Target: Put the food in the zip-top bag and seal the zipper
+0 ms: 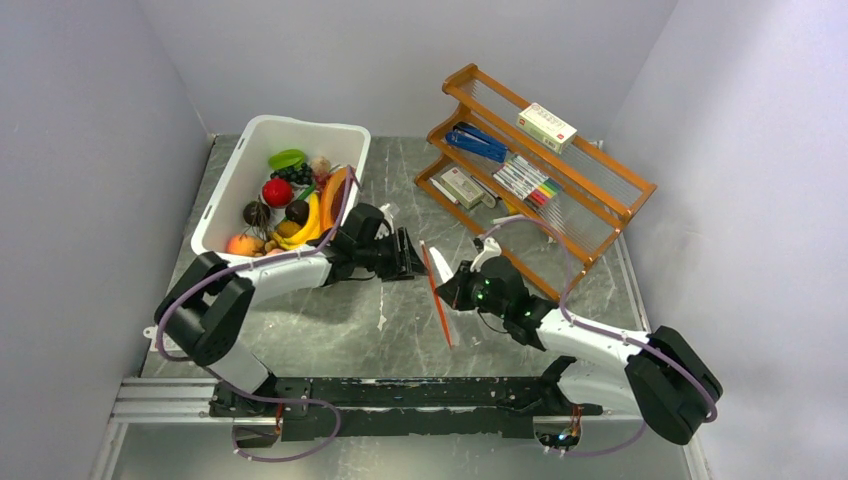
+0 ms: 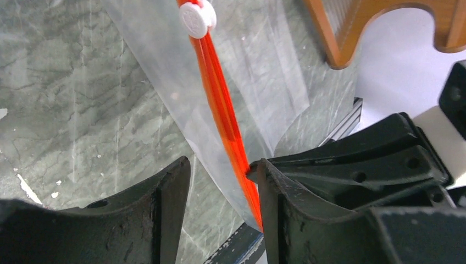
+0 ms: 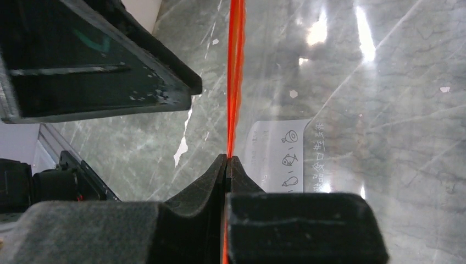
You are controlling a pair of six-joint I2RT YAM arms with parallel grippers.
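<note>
A clear zip top bag (image 2: pixel 258 93) with an orange zip strip (image 2: pixel 222 104) hangs above the table between my arms, held by my right gripper. Its white slider (image 2: pixel 198 19) sits toward the upper end of the strip in the left wrist view. My right gripper is shut at the strip, the orange edge pinched at its fingertips. My left gripper stands partly open close to the strip from the left, with nothing held between its fingers. Fruit and vegetables, such as a banana (image 1: pixel 308 222) and a red round one (image 1: pixel 277 192), fill the white bin (image 1: pixel 225 185).
A wooden rack (image 1: pixel 570 185) with boxes, markers and blue-handled scissors (image 1: pixel 475 142) stands close behind the right arm. Bare table (image 1: pixel 345 325) shows in front of the left arm. A bag label with fish drawings (image 3: pixel 277 154) lies right of the strip.
</note>
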